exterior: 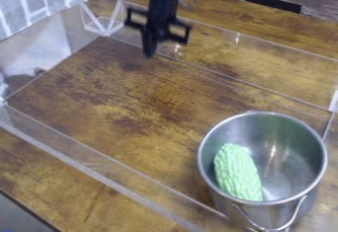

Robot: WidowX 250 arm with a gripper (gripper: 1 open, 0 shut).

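My black gripper (150, 42) hangs at the back of the wooden work area, left of centre, blurred, with its fingertips low and close together; nothing shows between them. At the front right stands a steel pot (306, 160) with a wire handle. A pale green, corn-like textured object (236, 172) rests inside it, leaning on the left side.
Clear plastic walls (99, 187) border the wooden board (126, 113), whose middle is bare. A ribbed white panel (34, 1) is at the back left, a dark strip (258, 9) at the back right.
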